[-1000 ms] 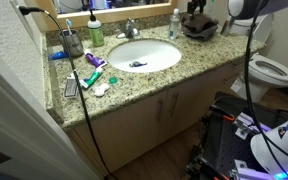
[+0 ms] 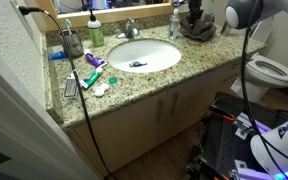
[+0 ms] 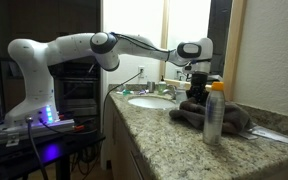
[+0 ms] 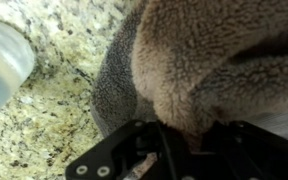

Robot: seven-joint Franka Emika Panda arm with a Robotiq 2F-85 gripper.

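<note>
A grey-brown fluffy towel lies bunched on the far right end of the speckled counter; in exterior view 2 the same towel spreads behind a bottle. My gripper points down into the top of the heap, and in exterior view 1 the gripper is small against it. From the wrist, the dark gripper presses against the cloth at the bottom edge. Folds and shadow hide the fingertips, so how firmly the fingers sit on the towel cannot be seen.
A clear bottle stands left of the towel. Another bottle is close in front of it in exterior view 2. The white sink lies farther left, with brushes and small items beyond. A toilet stands to the right.
The gripper has come down from above the towel into its top. The cloth now bunches up around the gripper. The sink and the items on the counter have stayed put.
</note>
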